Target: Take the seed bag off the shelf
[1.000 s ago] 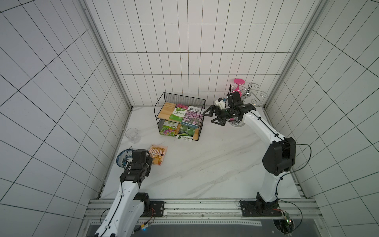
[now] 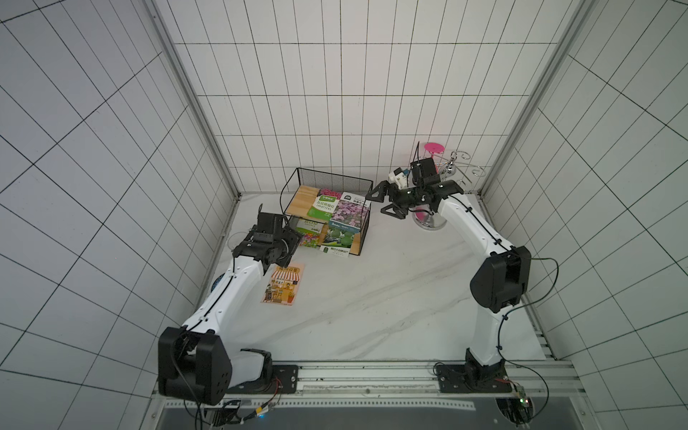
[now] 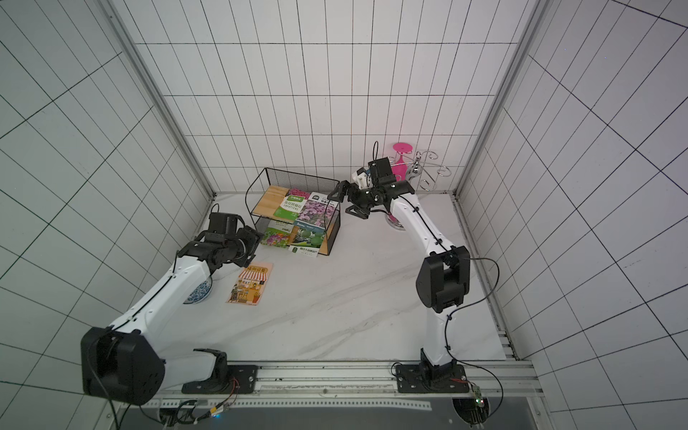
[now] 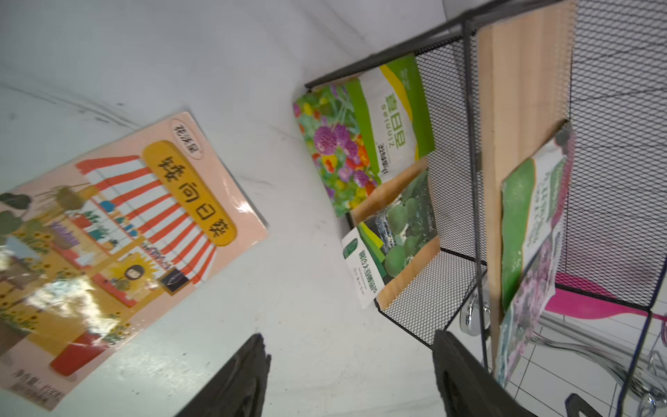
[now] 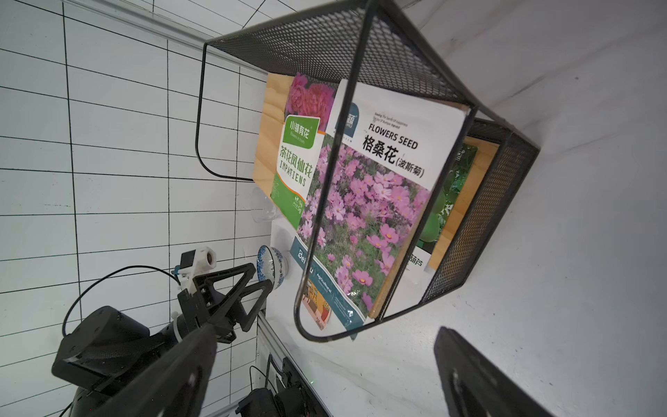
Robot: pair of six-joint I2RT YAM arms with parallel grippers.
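Observation:
A black mesh two-tier shelf holds several seed bags. The upper board carries a pink cosmos bag and a green-white impatiens bag; below lie a zinnia bag and a green bag. An orange sunflower bag lies on the table in front. My left gripper stands open above the table at the shelf's left front, fingers empty. My right gripper is open beside the shelf's right end, with nothing between its fingers.
A pink-and-silver stand is at the back right behind my right arm. A blue patterned dish lies at the left under my left arm. The middle and front right of the table are clear.
My left gripper has risen and moved toward the back, to the shelf's left front. My right gripper has shifted slightly up and back. The bags on the shelf look unchanged.

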